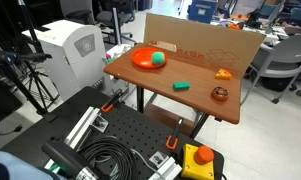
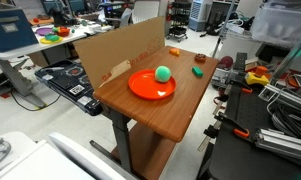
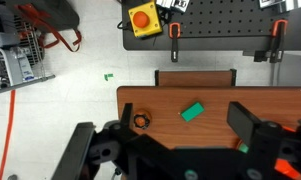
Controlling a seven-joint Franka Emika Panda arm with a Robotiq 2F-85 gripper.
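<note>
On the brown table (image 1: pixel 195 100) lies a small green block (image 1: pixel 181 86), near the middle. An orange-red plate (image 1: pixel 140 57) holds a round green object (image 1: pixel 158 59) at the table's left end in exterior view 1. A round brownish object (image 1: pixel 220 94) sits near the right end, with a small orange piece (image 1: pixel 223 74) behind it. From above, my gripper shows as two dark fingers spread wide. The green block (image 3: pixel 192 112) appears in the gap, well below and apart from them. One finger partly hides the red plate (image 3: pixel 287 150).
A cardboard panel (image 1: pixel 202 40) stands along the table's back edge. A black slotted base (image 1: pixel 140 135) with coiled cables is in front, beside a yellow box with a red button (image 1: pixel 198 160). Bare tabletop surrounds the green block.
</note>
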